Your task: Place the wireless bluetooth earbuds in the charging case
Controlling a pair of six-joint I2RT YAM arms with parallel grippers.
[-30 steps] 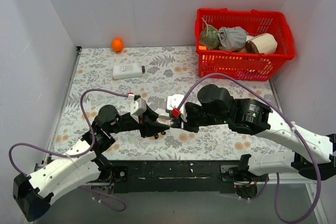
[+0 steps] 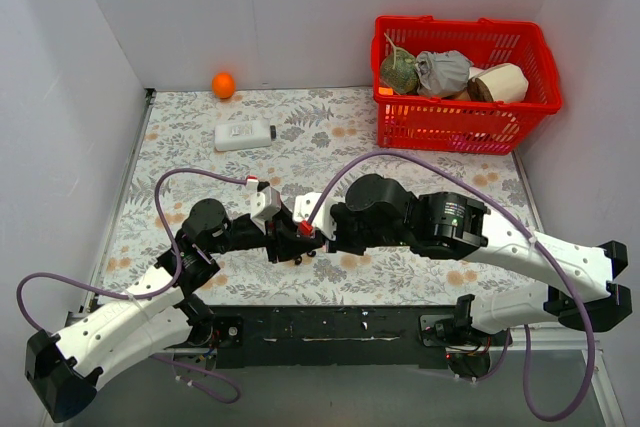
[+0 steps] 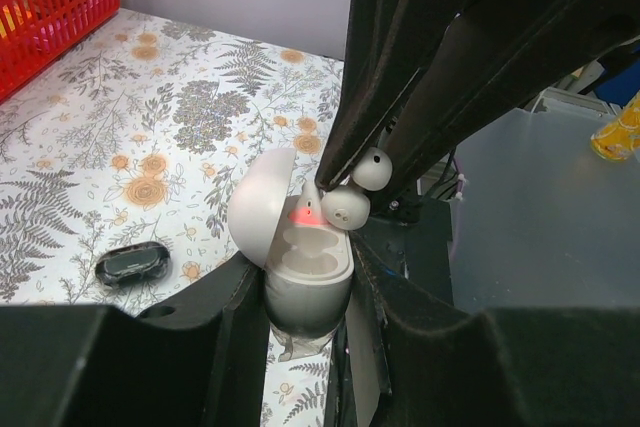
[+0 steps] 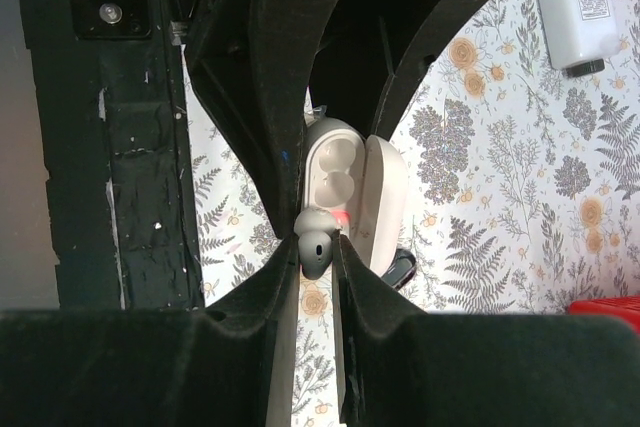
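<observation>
In the left wrist view my left gripper is shut on the white charging case (image 3: 308, 297); its lid (image 3: 258, 202) stands open and a pink glow shows inside. An earbud (image 3: 345, 207) is at the case's edge, beside the right fingertips. In the right wrist view that grey-white earbud (image 4: 315, 247) sits between the narrowly spaced fingertips of my right gripper, against the end of the case. Whether those fingers grip it or stand slightly apart from it is unclear. The top view hides case and earbud between both grippers (image 2: 312, 239).
A small black object (image 3: 133, 263) lies on the floral tabletop near the case. At the back are a white bottle (image 2: 245, 135), an orange (image 2: 223, 85) and a filled red basket (image 2: 465, 122). The tabletop between them and the arms is clear.
My right arm has moved left, up to the case in my left gripper. The left arm stays where it was.
</observation>
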